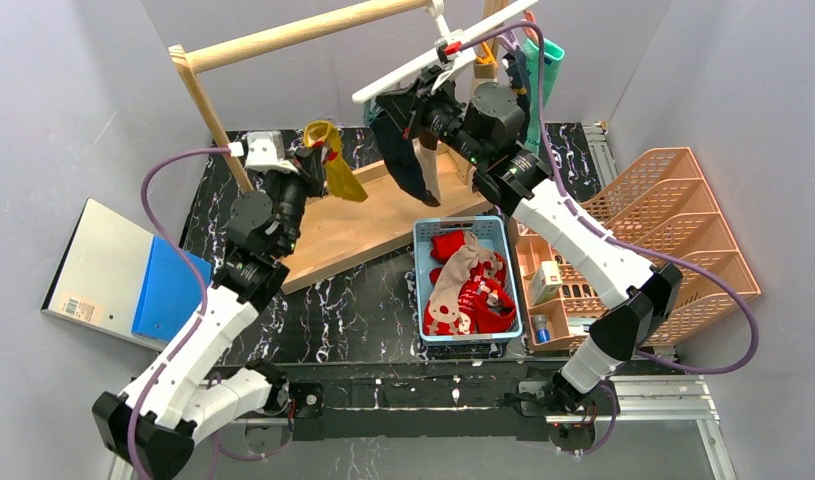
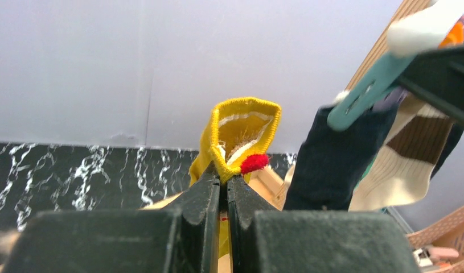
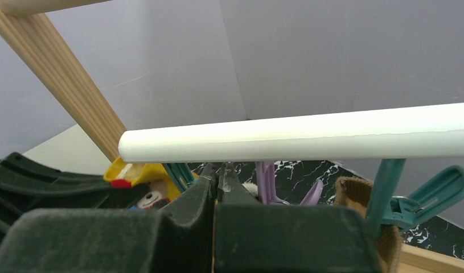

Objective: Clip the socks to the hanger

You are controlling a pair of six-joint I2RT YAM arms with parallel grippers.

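Observation:
A yellow sock is in the shut left gripper, its cuff rising above the fingertips in the left wrist view. The white hanger bar carries teal and purple clips. A dark sock and other socks hang below it, close right of the yellow sock. My right gripper is shut at the bar; what is between its fingertips is hard to see behind it.
A blue basket of red socks stands at front centre, beside an orange organiser. The wooden frame and tray stand behind. Binders lie left.

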